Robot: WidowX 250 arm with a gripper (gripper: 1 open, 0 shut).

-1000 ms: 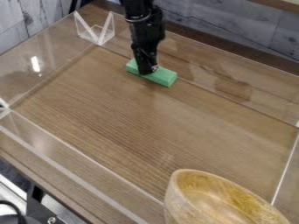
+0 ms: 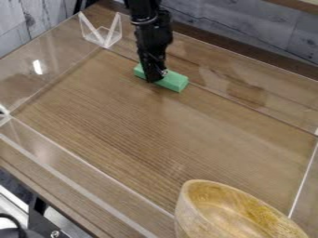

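Observation:
A green rectangular block (image 2: 172,82) lies on the wooden table in the upper middle. The black gripper (image 2: 154,71) reaches down from the top of the view onto the block's left part, its fingertips at or just over it. The fingers are dark and small, so whether they grip the block is unclear.
A yellow oval bowl (image 2: 230,216) sits at the bottom right. A clear plastic object (image 2: 102,31) stands at the upper left near the wall. The middle and left of the wooden table (image 2: 125,139) are bare.
The gripper has shifted very slightly around the green block; the block looks to be in the same place.

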